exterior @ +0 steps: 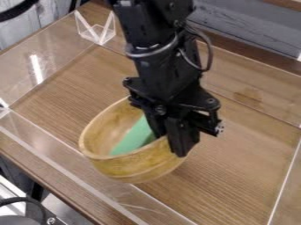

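Observation:
A tan wooden-looking bowl [123, 161] with a green object [135, 134] inside is in the lower middle of the view. My black gripper [177, 141] reaches down over the bowl's right side and is shut on its rim. The fingertips are mostly hidden by the gripper's body and the bowl.
The wooden table [235, 189] has free room to the right and at the back left. A white wire frame [97, 28] stands at the back left. Pale strips run along the table's edges, with dark cables at the lower left.

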